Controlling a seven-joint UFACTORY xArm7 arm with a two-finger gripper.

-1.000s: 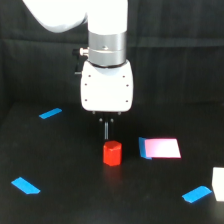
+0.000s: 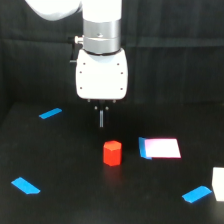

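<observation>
On the black table, in the camera view, a small red block (image 2: 112, 152) rests near the middle. My gripper (image 2: 101, 118) hangs above it, a little to its left and apart from it. The fingers look thin and dark against the table, so their spacing is too unclear to judge. No object shows between them.
A white-pink card with a blue edge (image 2: 161, 148) lies right of the block. Blue strips lie at the left back (image 2: 50, 113), left front (image 2: 25, 186) and right front (image 2: 196, 194). A white object (image 2: 218, 183) touches the right edge of view.
My gripper has risen and shifted left, away from the red block, and looks turned. The block is in nearly the same place, but its visible outline now looks more angular.
</observation>
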